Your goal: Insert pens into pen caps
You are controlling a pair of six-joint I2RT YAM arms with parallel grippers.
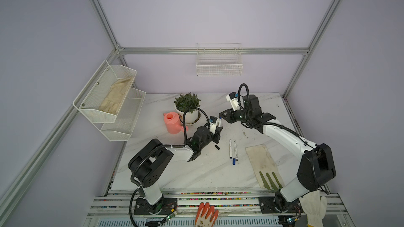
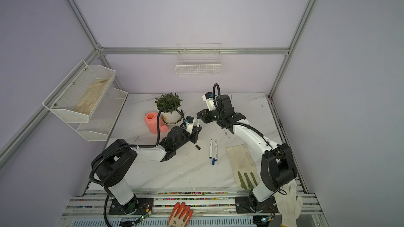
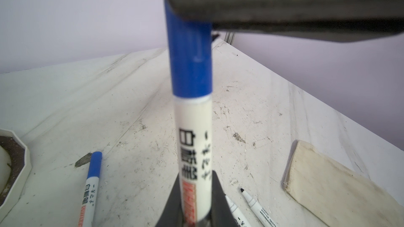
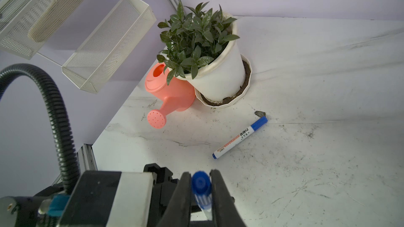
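Note:
A white marker pen (image 3: pixel 194 138) with a blue cap (image 3: pixel 191 58) stands nearly upright in the left wrist view. My left gripper is shut on its lower body. The cap's upper end is hidden behind a dark finger (image 3: pixel 273 0) of my right gripper. In the right wrist view, the right gripper has its fingers either side of the blue end; whether both touch it is unclear. Two white pens (image 1: pixel 230 148) lie side by side on the table, near a loose blue cap (image 1: pixel 234 161) and a small black cap (image 1: pixel 217 147).
Another blue-capped marker (image 4: pixel 239 137) lies in front of the potted plant (image 4: pixel 218 75). A pink watering can (image 1: pixel 172 122) stands left of the plant. At right is a beige glove (image 1: pixel 261 159). The table's front middle is mostly clear.

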